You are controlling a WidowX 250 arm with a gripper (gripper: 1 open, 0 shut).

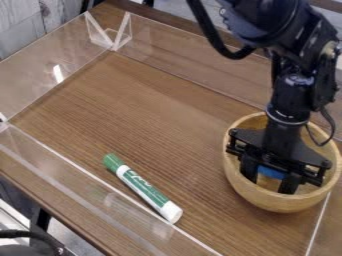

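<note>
A round beige bowl (pixel 267 200) sits at the right of the wooden table. My black gripper (pixel 275 170) reaches down into it from above, shut on a blue object (pixel 267 178) that is mostly hidden behind the black gripper parts. A white tube with a green cap (pixel 143 190) lies diagonally at the lower middle, left of the bowl.
Clear plastic walls line the table's left and front edges, with a clear plastic corner brace at the upper left. The middle and back of the wooden surface (pixel 120 110) are clear.
</note>
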